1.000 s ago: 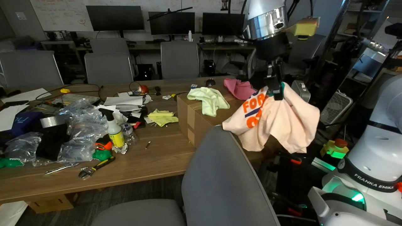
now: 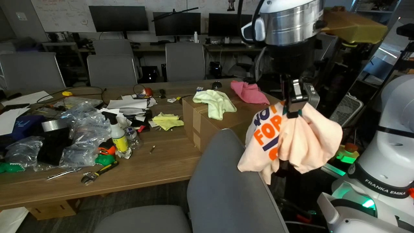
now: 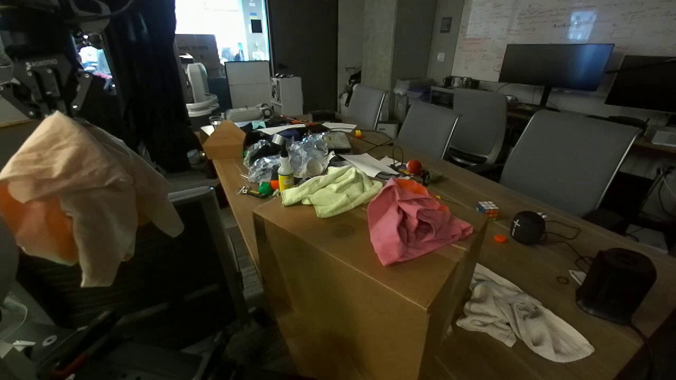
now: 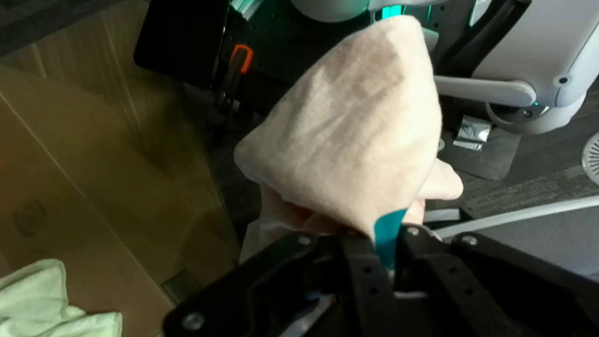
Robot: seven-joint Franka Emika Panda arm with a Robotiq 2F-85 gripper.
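Note:
My gripper [image 2: 293, 112] is shut on a peach cloth [image 2: 306, 139] with orange and purple lettering. The cloth hangs bunched from the fingers, above and beside the back of a grey chair [image 2: 223, 174]; whether it touches the chair I cannot tell. In the second exterior view the cloth [image 3: 95, 183] droops in folds at the left, clear of the cardboard box. From the wrist, the cloth [image 4: 359, 123] spreads out past the fingertips, with a teal patch right at the grip, and hides part of the floor and robot base.
On the cardboard box [image 3: 342, 304] lie a pale green cloth [image 3: 336, 190] and a pink cloth [image 3: 412, 221]. A whitish cloth [image 3: 519, 316] rests on the table beside it. A spray bottle [image 2: 118, 134], plastic wrap [image 2: 87, 128] and tools clutter the table's left side.
The gripper has come nearer the first exterior camera and moved slightly right and down, carrying the peach cloth with it. The box, chair and other cloths have stayed put.

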